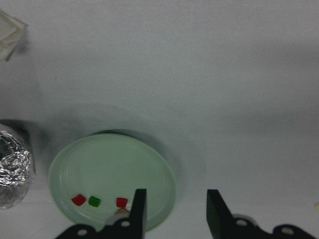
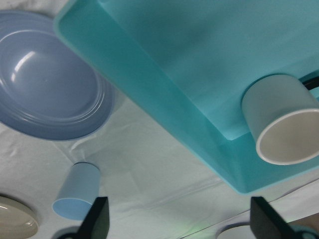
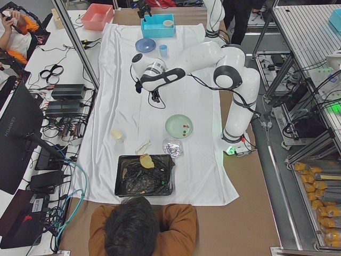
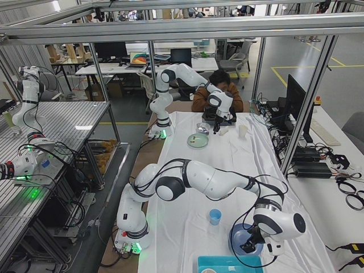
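Observation:
My left gripper is open with nothing between its fingers, above the white cloth near a green plate [image 1: 112, 172] holding small red and green pieces and a foil-wrapped object [image 1: 12, 167]. My right gripper is open above a teal bin [image 2: 164, 59], in which a white mug [image 2: 271, 104] stands upright. Beside the bin are a blue plate [image 2: 45, 79] and a blue cup [image 2: 77, 186]. A beige round dish [image 2: 10, 219] shows at the lower left of the right wrist view.
A black-lined tray [image 3: 144, 178] with a yellow piece, a pale cup [image 3: 117, 136] and a crumpled tissue [image 3: 143, 146] are at the near end. A person [image 3: 141, 229] sits close behind the tray. The middle of the cloth is largely clear.

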